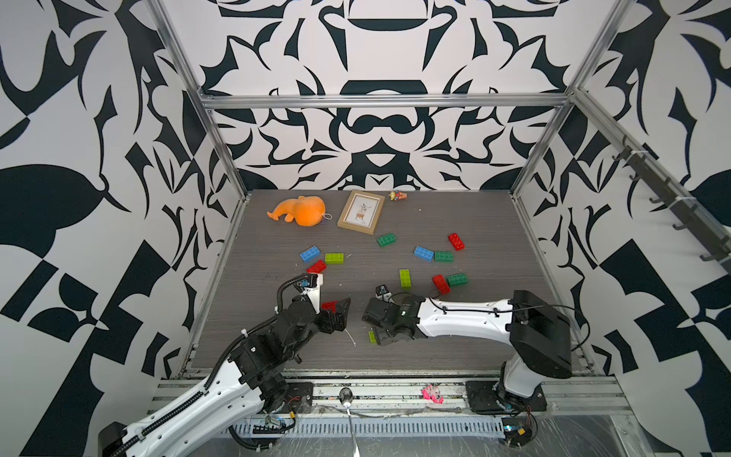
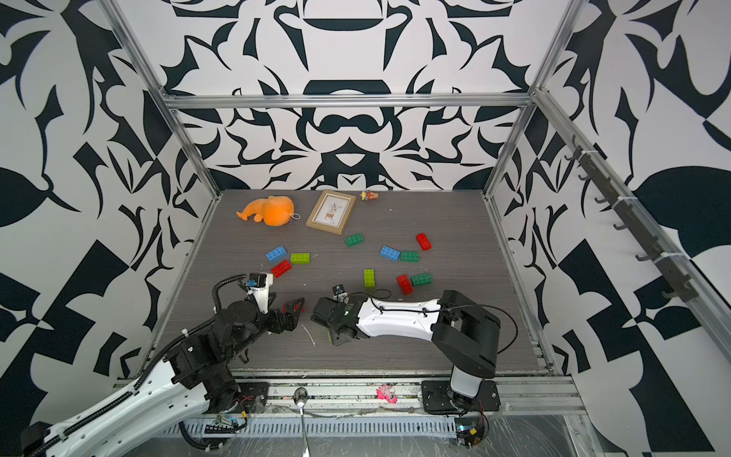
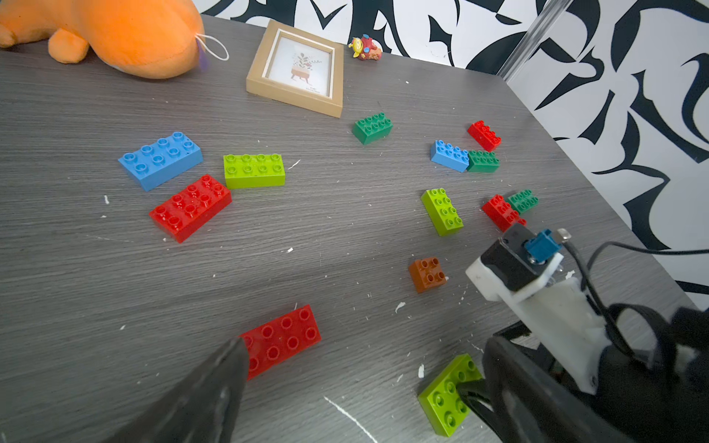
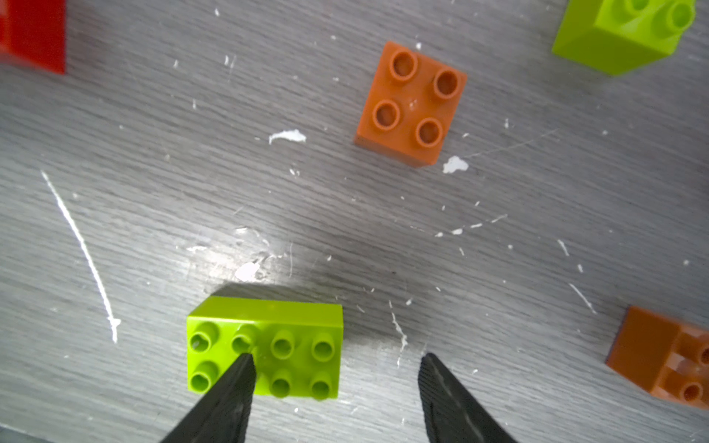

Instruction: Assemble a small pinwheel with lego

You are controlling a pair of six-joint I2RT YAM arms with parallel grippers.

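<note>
My left gripper stands open over the table (image 3: 332, 243), near a red brick (image 3: 280, 339). My right gripper is open and low over a lime brick (image 4: 266, 343), its left finger at the brick's lower edge and the brick partly between and beyond the fingers. An orange square brick (image 4: 410, 103) lies above it in the right wrist view, a second orange brick (image 4: 657, 354) to the right, and another lime brick (image 4: 620, 29) farther off.
Red, blue, green and lime bricks lie scattered behind, with a blue brick (image 1: 423, 252) beside a green one. An orange plush toy (image 1: 300, 211), picture frame (image 1: 361, 211) and small figurine (image 1: 397, 195) stand at the back.
</note>
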